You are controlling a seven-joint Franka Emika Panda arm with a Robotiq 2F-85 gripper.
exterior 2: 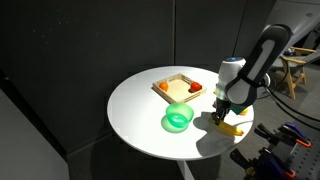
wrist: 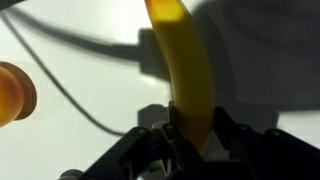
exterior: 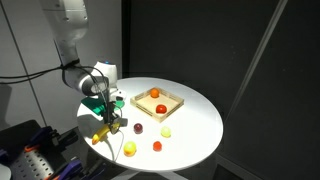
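Observation:
A yellow banana (wrist: 190, 70) runs down the middle of the wrist view, and its lower end sits between the dark fingers of my gripper. The gripper is shut on that end. Seen from exterior view 2, the banana (exterior 2: 230, 128) is at the table's near right side, below the arm. In exterior view 1 the yellow banana (exterior: 101, 133) shows near the table's front left edge. Whether it touches the table is hard to tell.
A wooden box (exterior: 143, 104) holds an orange and a red item. Several round fruits, including an orange one (exterior: 130, 148) and a red one (exterior: 157, 146), lie to the right. A green bowl (exterior 2: 179, 118) stands close by. The table's far right is clear.

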